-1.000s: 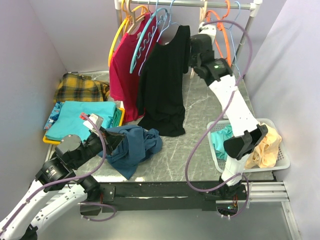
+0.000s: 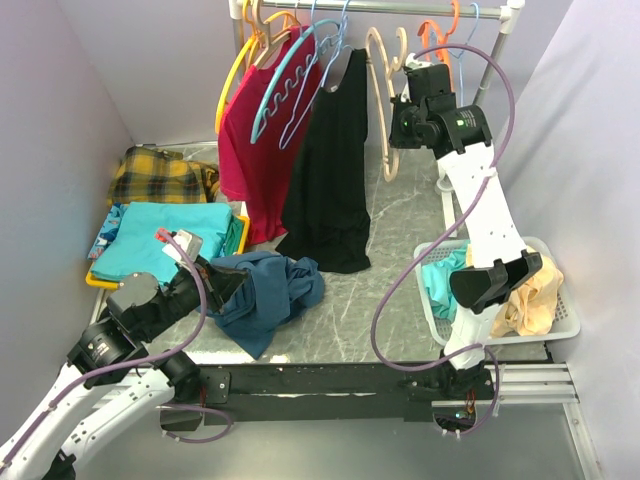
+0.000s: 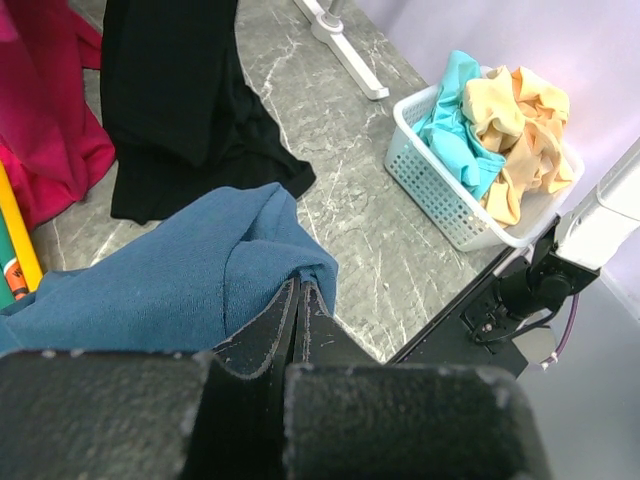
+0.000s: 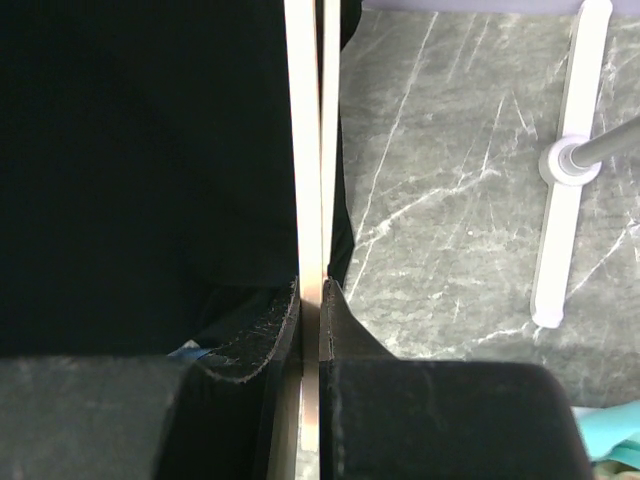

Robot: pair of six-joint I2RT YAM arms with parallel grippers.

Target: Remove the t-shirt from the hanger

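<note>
A black t-shirt (image 2: pixel 325 180) hangs from the rail (image 2: pixel 380 7), beside a red t-shirt (image 2: pixel 255 150) on hangers. My right gripper (image 2: pixel 398 130) is shut on a beige hanger (image 4: pixel 305 150) just right of the black shirt; in the right wrist view its two pale bars stand upright before the dark cloth. My left gripper is shut on a crumpled blue cloth (image 3: pixel 170 270) at the front, with a bit of it pinched between its fingers.
A white basket (image 3: pixel 435 190) with cyan and peach cloths stands at the front right. Folded cyan clothes (image 2: pixel 160 235) and a plaid shirt (image 2: pixel 155 180) lie at the left. The counter's middle right is clear.
My right arm has moved a little right, shifting the beige hangers rightward and away from the black shirt; the blue hangers have swung slightly. My left arm has not moved.
</note>
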